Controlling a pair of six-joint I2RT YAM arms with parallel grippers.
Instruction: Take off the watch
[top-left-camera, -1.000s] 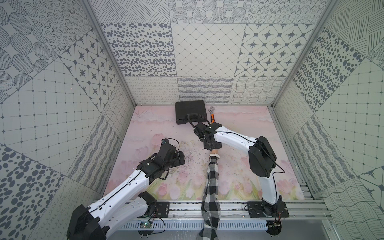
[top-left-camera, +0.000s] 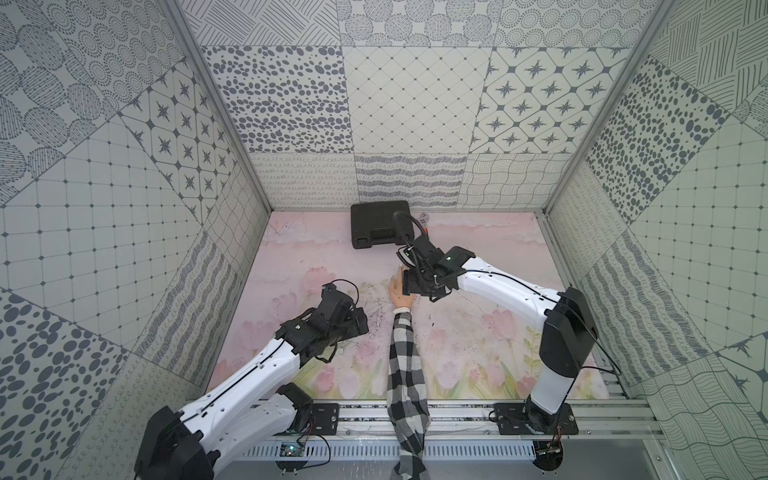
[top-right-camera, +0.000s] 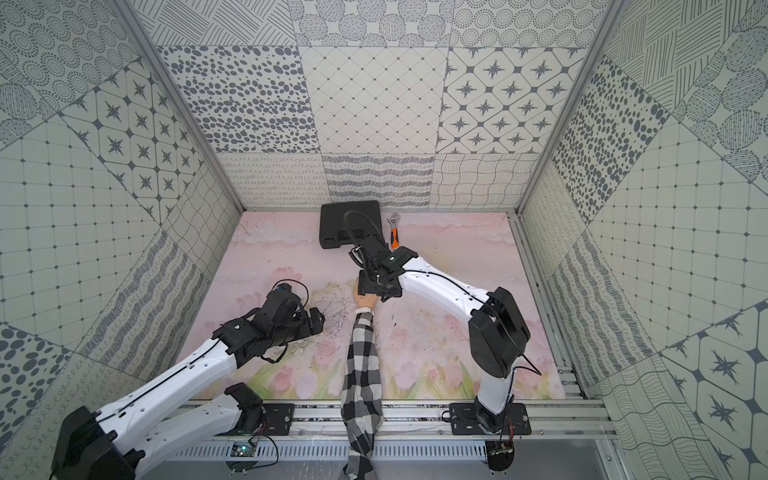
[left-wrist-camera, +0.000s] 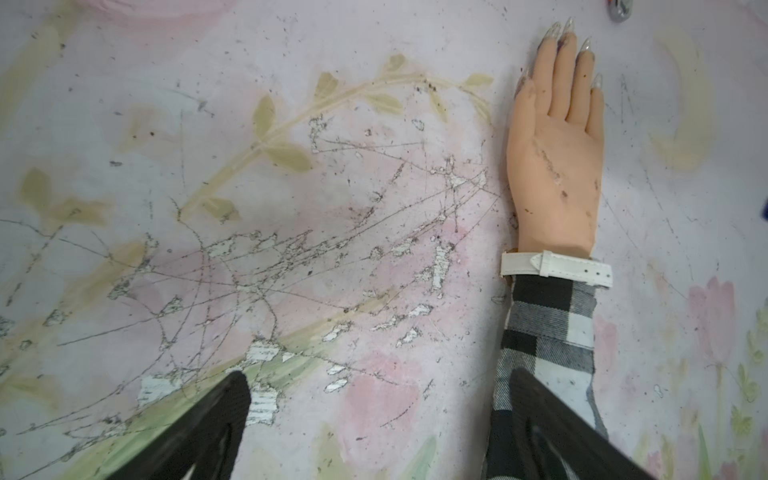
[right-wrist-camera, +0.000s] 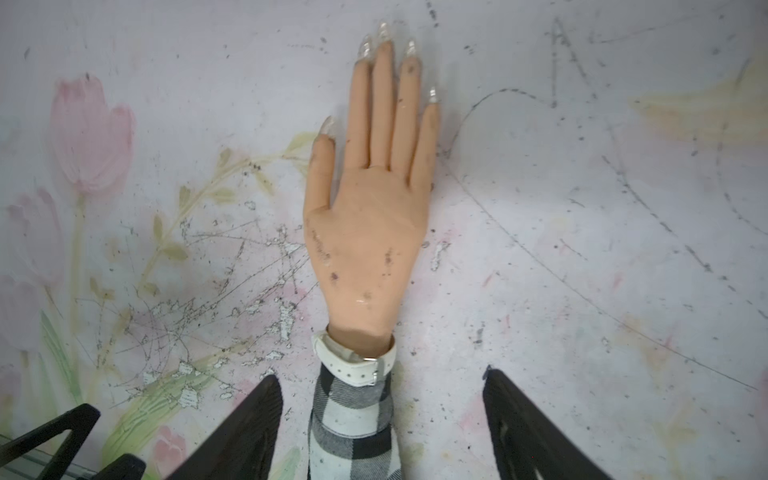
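A mannequin hand (left-wrist-camera: 560, 184) lies palm up on the pink table, its arm in a black-and-white checked sleeve (right-wrist-camera: 352, 432). Around its wrist is a white watch strap, buckled, as the right wrist view also shows (right-wrist-camera: 352, 360). My right gripper hangs open over the wrist, its fingers either side of the sleeve below the strap, nothing held. My left gripper is open, low to the left of the arm, with nothing between its fingers.
A black case (top-left-camera: 380, 220) lies at the back, with an orange-handled wrench (top-right-camera: 394, 236) to its right. The table is otherwise clear on both sides. Patterned walls enclose the sides and back.
The checked arm has shifted left since a second ago. My left arm moved only slightly.
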